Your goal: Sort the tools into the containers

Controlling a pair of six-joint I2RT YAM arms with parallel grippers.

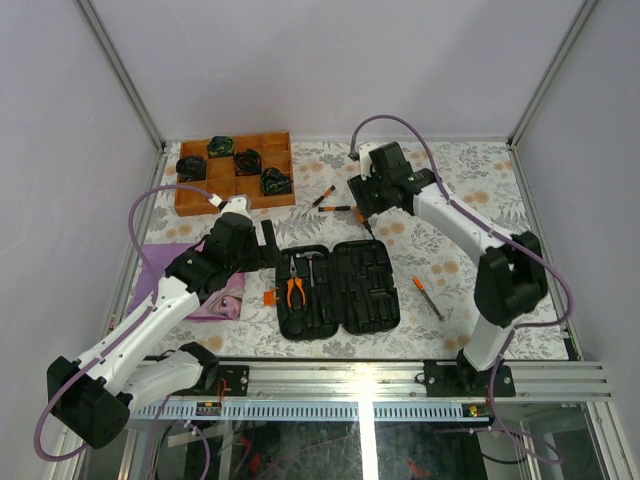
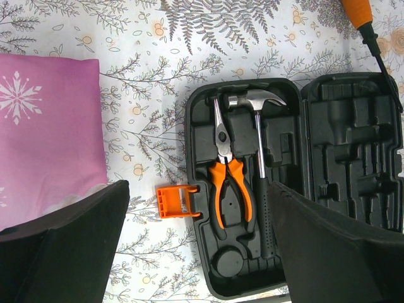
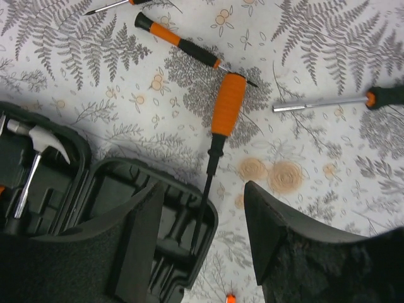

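A large screwdriver (image 3: 227,108) with an orange handle lies on the cloth, its dark shaft crossing the tool case's empty half (image 1: 365,285). Above it my right gripper is open, the shaft seen between its fingers, handle beyond the tips. Two thin screwdrivers lie past the handle, one (image 3: 181,44) close to it and another (image 3: 117,5) at the frame's top. A black-handled screwdriver (image 3: 385,96) is to the right. Pliers (image 2: 225,164) and a hammer (image 2: 259,126) sit in the case's left half. My left gripper hovers open and empty beside the case.
A wooden divided box (image 1: 235,188) with several dark bundles stands at back left. Purple cloth (image 1: 165,265) lies under the left arm. Right of the case lies a small orange tool (image 1: 428,297); the cloth around it is clear.
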